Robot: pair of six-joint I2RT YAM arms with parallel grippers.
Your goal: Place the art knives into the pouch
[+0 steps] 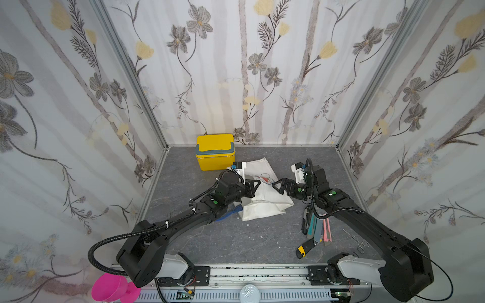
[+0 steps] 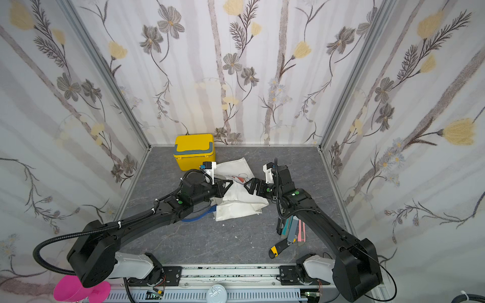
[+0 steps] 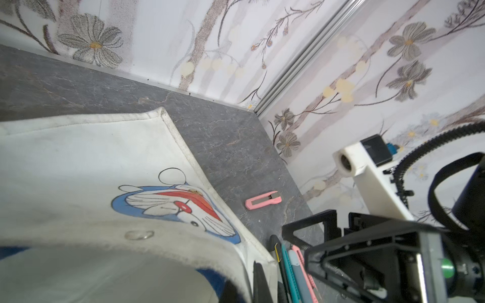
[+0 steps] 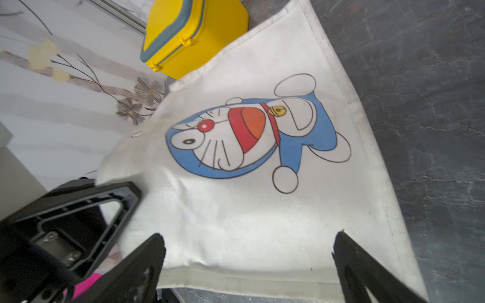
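Note:
The white pouch (image 4: 252,217), printed with a blue cartoon cat, is tilted and lifted on one side. Its mouth gapes a little in the left wrist view. My left gripper is shut on the pouch's rim, which runs between its fingers. Over the printed face, my right gripper stands open, its fingers apart and nothing gripped. On the right of the table lie several art knives: a black and yellow one (image 1: 305,248), a teal one (image 3: 290,275), a grey one (image 3: 300,275) and pink ones; the right arm partly covers this group in the top views.
A yellow box (image 1: 216,157) with a grey-edged lid stands behind the pouch. A blue strap (image 2: 199,215) trails from the pouch's left side. One small pink cutter (image 3: 263,200) lies apart from the others. Scissors (image 1: 359,246) rest near the right edge. The front middle is bare.

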